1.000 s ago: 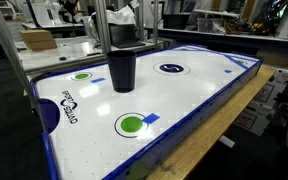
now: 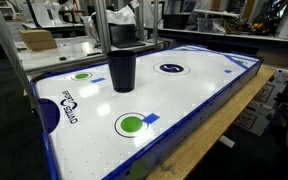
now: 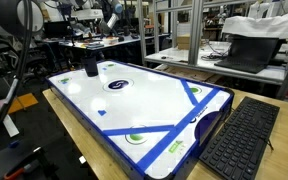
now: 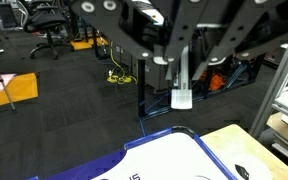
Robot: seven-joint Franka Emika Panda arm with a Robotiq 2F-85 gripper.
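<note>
A black cup-like bin (image 2: 122, 72) stands upright on the white board (image 2: 189, 90) in exterior view 1. Exterior view 2 also has this bin (image 3: 91, 67), toward the board's far end. My gripper is at the top middle of the wrist view, shut on a pale, narrow object (image 4: 181, 98) that points downward. What this object is, I cannot make out. Beyond it are dark floor and the board's edge, well apart from the object. The gripper does not show clearly in either exterior view.
A black keyboard (image 3: 241, 138) lies beside the board's near end, and a laptop (image 3: 249, 53) sits behind it. Flat green circles and blue strips mark the board. The board's middle is clear. In the wrist view, a yellow cable (image 4: 120, 75) lies on the floor.
</note>
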